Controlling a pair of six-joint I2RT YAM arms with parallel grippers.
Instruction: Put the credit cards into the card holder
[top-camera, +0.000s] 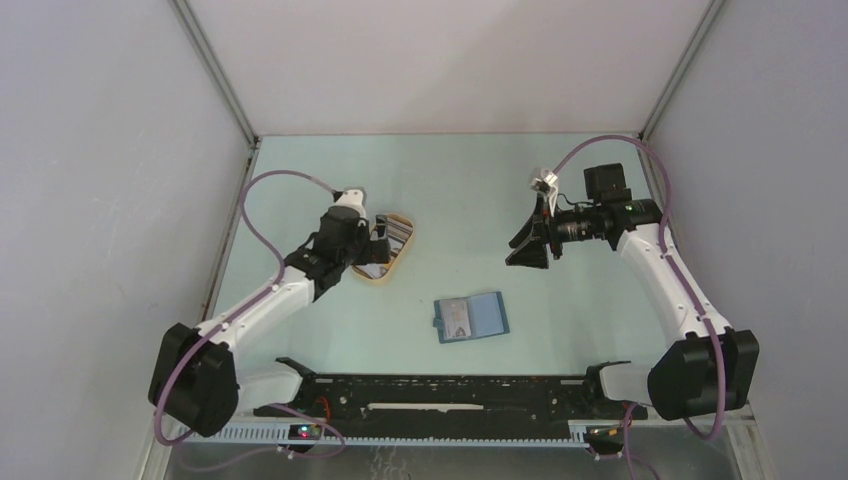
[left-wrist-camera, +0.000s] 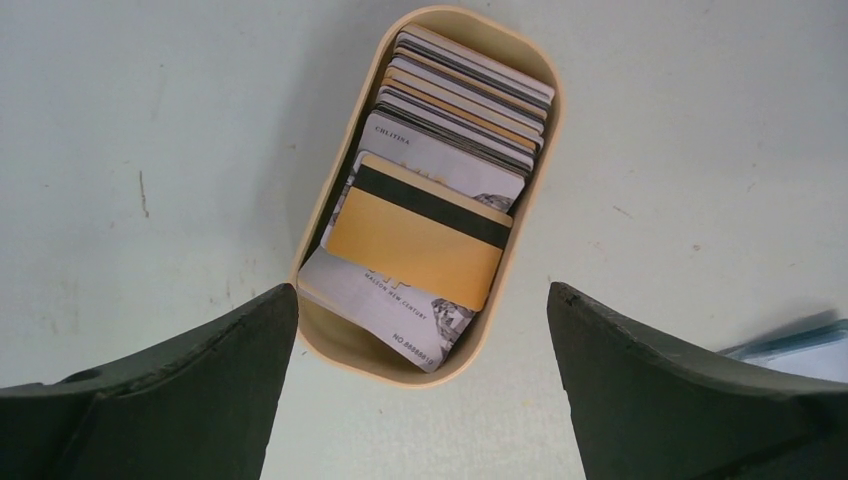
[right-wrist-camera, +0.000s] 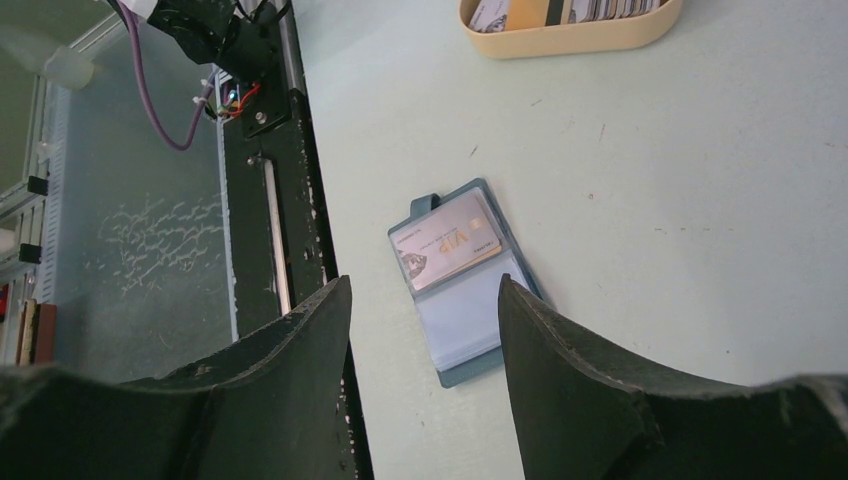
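Several cards lie in a beige oval tray (left-wrist-camera: 545, 175), a gold card (left-wrist-camera: 415, 240) with a black stripe uppermost near the middle. Over this tray my left gripper hangs open, its fingers empty and on either side of the tray's near end. The blue card holder (top-camera: 472, 339) lies spread open on the table, a card (right-wrist-camera: 446, 240) in one half and the other half showing pale blue. Well above the table at the right, my right gripper has its fingers apart with nothing between them; the holder appears between them from afar.
Bare pale table (top-camera: 455, 230) stretches between the tray and the holder, and behind both. A dark rail (top-camera: 450, 390) runs along the front edge, below the holder.
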